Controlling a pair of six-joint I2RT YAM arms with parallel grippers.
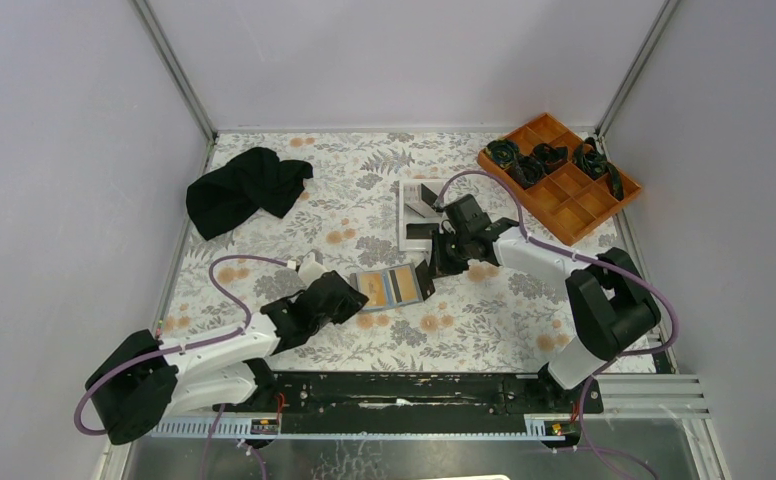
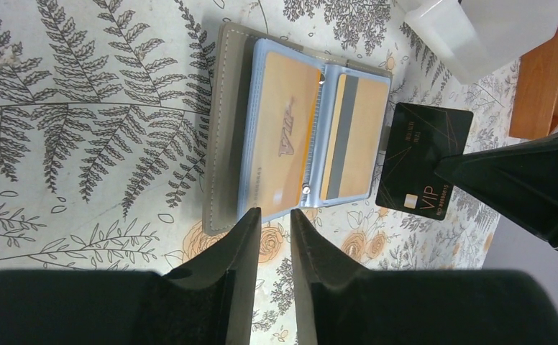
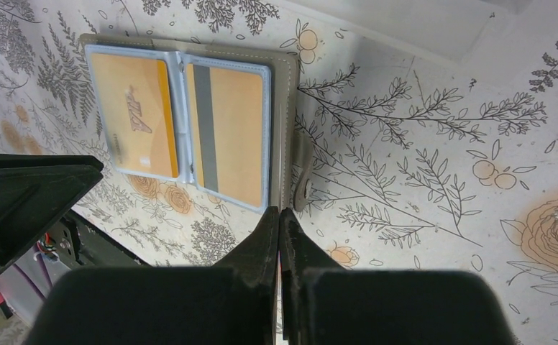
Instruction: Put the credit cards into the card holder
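The open card holder lies mid-table with gold cards in both sides, seen from above in the left wrist view and right wrist view. My right gripper is shut at its right edge, holding a black VIP card, which is seen nearly edge-on or hidden in the right wrist view. My left gripper hangs near the holder's lower left, part open, with nothing between its fingertips.
A white plastic box with dark cards is behind the holder. A wooden compartment tray stands back right, a black cloth back left. The front table is clear.
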